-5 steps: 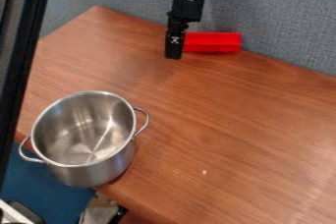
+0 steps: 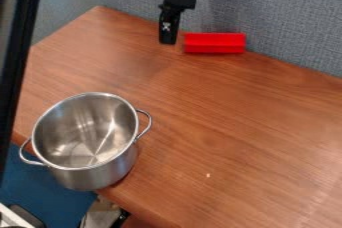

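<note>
A red rectangular block [image 2: 215, 43] lies at the back of the wooden table, close to the grey padded wall. My black gripper [image 2: 168, 34] hangs just left of the block's left end, its tip low near the table. Whether its fingers are open or shut cannot be made out. A steel pot [image 2: 83, 140] with two side handles stands at the table's front left edge, its inside showing no contents.
The wooden table [image 2: 241, 132] is clear in the middle and on the right. The grey wall [image 2: 274, 12] bounds it behind. A dark upright frame edge runs along the left of the view.
My gripper has moved up in the view and to the left, away from the red block, which has shifted slightly left or stayed nearly in place.
</note>
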